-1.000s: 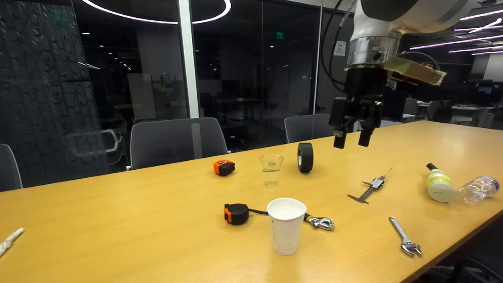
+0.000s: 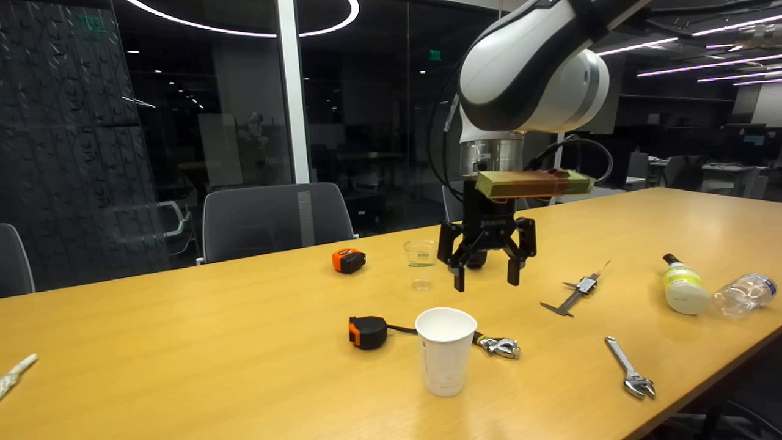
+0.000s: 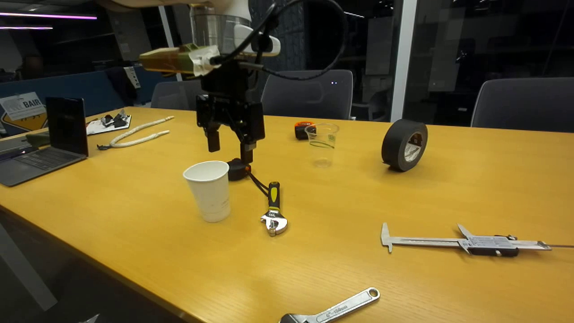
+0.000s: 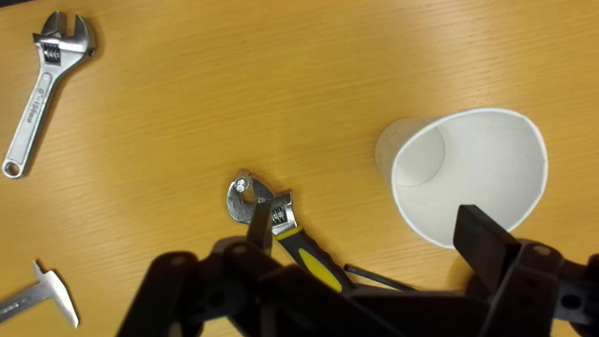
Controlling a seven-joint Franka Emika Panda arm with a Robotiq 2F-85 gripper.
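My gripper [image 2: 487, 281] hangs open over the table, its fingers spread with nothing between them. In the wrist view a wrench with a black and yellow handle [image 4: 314, 261] lies below the gap, part of it hidden by the gripper. A white paper cup [image 2: 445, 359] stands upright close to that wrench; in the wrist view the right finger [image 4: 483, 238] overlaps its rim from above. The black and orange tape measure [image 2: 368, 332] rests on the table behind the cup, with a black strap trailing toward the wrench.
A clear plastic cup [image 3: 323, 145], a black tape roll [image 3: 404, 145] and a second tape measure [image 2: 348, 260] stand farther back. Calipers [image 3: 463, 242] and a silver wrench [image 4: 39, 101] lie to one side. Two bottles lie near the edge, one with a yellow label [image 2: 683, 286]. Table at left is mostly clear.
In exterior view 1 my gripper has moved left, lower and turned, from beyond the calipers to in front of the tape roll, now mostly covered. The objects on the table have stayed put.
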